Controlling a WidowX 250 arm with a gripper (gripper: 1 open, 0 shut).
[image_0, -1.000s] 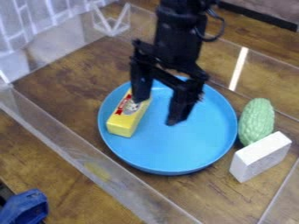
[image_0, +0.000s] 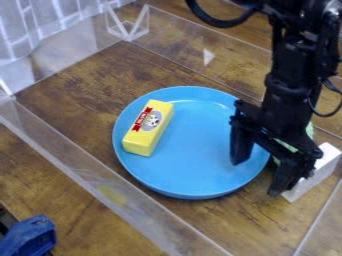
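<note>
My black gripper (image_0: 273, 150) hangs open at the right side of the blue plate (image_0: 187, 175), low over it and in front of a white block (image_0: 315, 172), which it partly hides. A yellow box (image_0: 147, 128) with a red-and-white label lies on the left part of the plate. Only a small bit of a green object (image_0: 302, 135) shows behind the gripper.
Brown wooden surface (image_0: 74, 95) surrounds the plate, with free room to the left. Clear plastic edges run along the left side. A dark blue object (image_0: 24, 240) lies at the bottom left.
My gripper has moved right and down, from over the middle of the plate to its right side, and now covers much of the green object and part of the white block.
</note>
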